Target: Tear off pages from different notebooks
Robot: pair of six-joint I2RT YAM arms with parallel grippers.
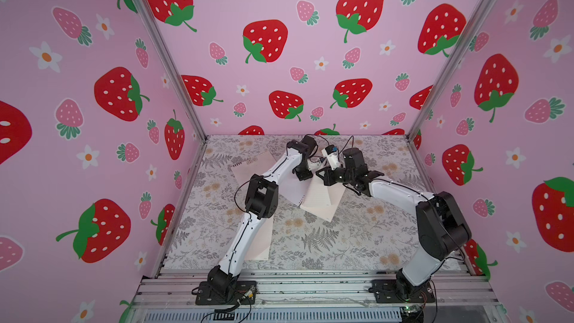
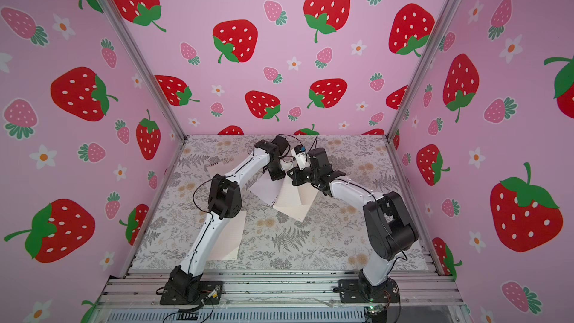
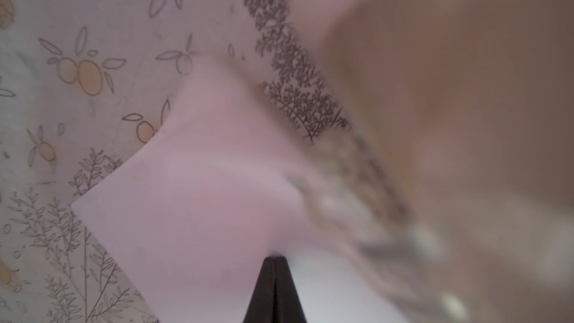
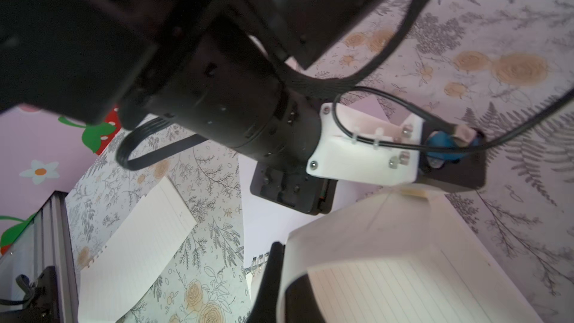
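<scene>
An open spiral notebook lies mid-table, its blank left side [image 1: 290,190] flat and its lined right side [image 1: 334,203] under a raised page. That lifted page [image 4: 364,227] bends up to my right gripper, which is shut with the page's edge between its fingers. My left gripper is shut over the blank side, nothing showing between its fingers. In the right wrist view the left arm's white camera mount [image 4: 367,146] stands just beyond the lifted page. Part of the notebook's far end is hidden by the arms.
A loose lined sheet [image 1: 260,245] lies at the front left. Another sheet or pad with a spiral edge [image 1: 242,170] lies at the back left, partly behind the left arm. The two arms are close together over the notebook. Front right of the table is clear.
</scene>
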